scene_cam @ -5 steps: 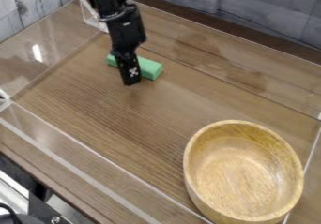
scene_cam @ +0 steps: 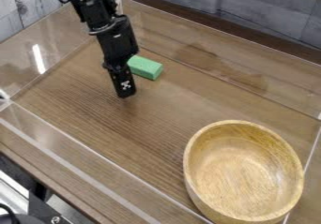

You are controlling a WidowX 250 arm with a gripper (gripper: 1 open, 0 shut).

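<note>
The black gripper [scene_cam: 124,83] reaches down from the top left to low over the wooden table, shut, with nothing visible between its fingers. Just behind it, to the right, a green block [scene_cam: 145,68] lies on the table, partly hidden by the arm.
A large round wooden bowl [scene_cam: 241,164] stands at the lower right of the table. The table's left and bottom-left edge is in view. The middle and upper right of the surface are clear.
The arm has shifted left and slightly toward the camera, by way of a position further right. The green block looks about where it was, now less covered on its right.
</note>
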